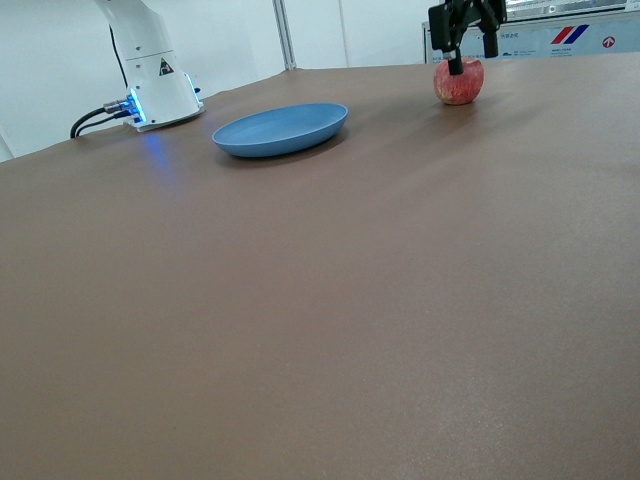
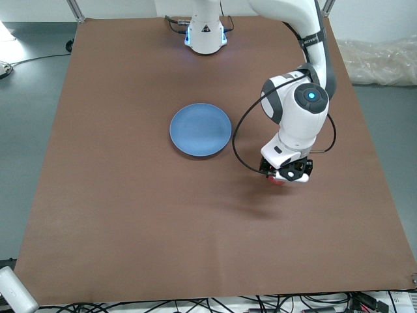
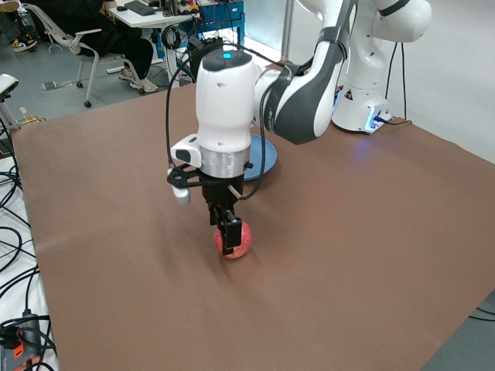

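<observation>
A red apple (image 1: 458, 88) rests on the brown table, with my black gripper (image 1: 473, 52) just over it, its two dark fingers standing apart in the top view. In the right view the gripper (image 3: 227, 239) hangs down in front of the apple (image 3: 243, 241); in the left view only a sliver of apple (image 2: 277, 181) shows beneath the wrist. A blue plate (image 2: 200, 129) lies empty beside the arm, also seen in the top view as a shallow dish (image 1: 280, 128).
The robot's white base (image 2: 205, 36) stands at the table's back. The brown tabletop (image 2: 163, 222) is otherwise clear. Cables (image 3: 15, 263) and equipment lie along one edge outside the table.
</observation>
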